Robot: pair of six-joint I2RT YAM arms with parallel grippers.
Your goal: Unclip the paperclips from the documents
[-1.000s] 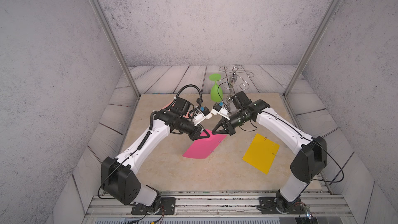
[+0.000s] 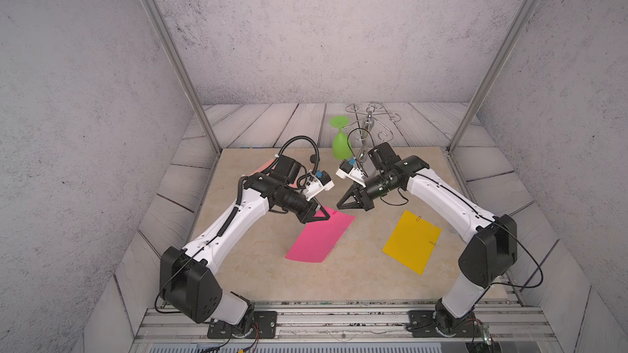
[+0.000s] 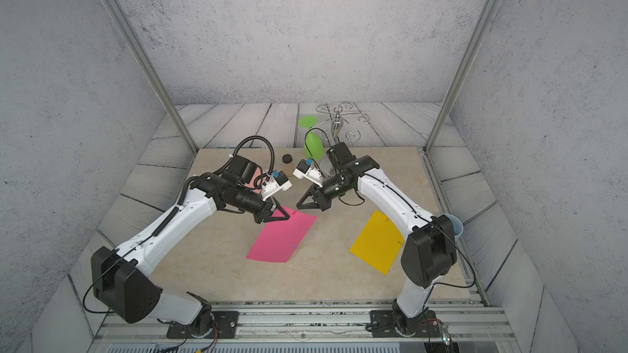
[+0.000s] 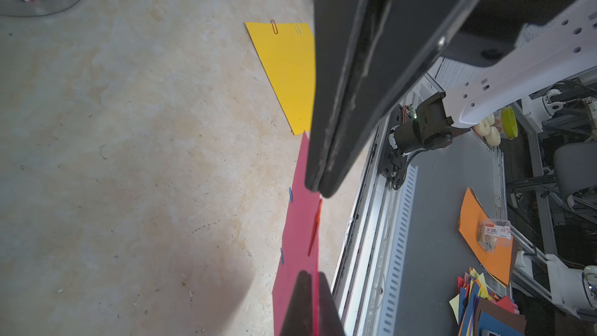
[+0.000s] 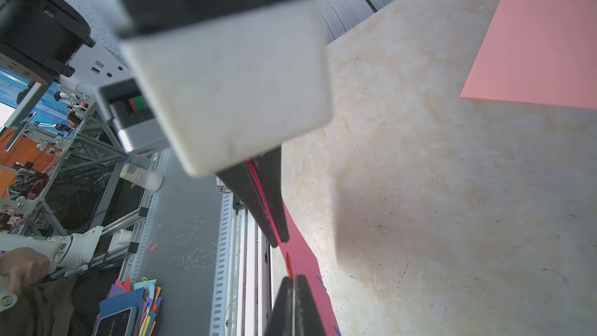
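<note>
A magenta sheet (image 2: 320,238) hangs from my left gripper (image 2: 323,217), which appears shut on its upper part in the left wrist view. A red clip (image 4: 314,224) and blue clips (image 4: 289,194) show on it. My right gripper (image 2: 340,206) is shut right at the sheet's top edge, with its tips at the red clip. A yellow sheet (image 2: 409,242) with paperclips (image 4: 273,26) lies at the right. A light pink sheet (image 5: 528,43) with a clip lies behind my left arm.
A green vase (image 2: 340,143) and a metal stand (image 2: 369,117) stand at the back. A blue cup (image 3: 456,225) is at the right edge. The front middle of the table is bare.
My grippers have drawn slightly apart, the right moving back and rightward, the left slightly down. The magenta sheet's lower edge hangs lower and nearer the front.
</note>
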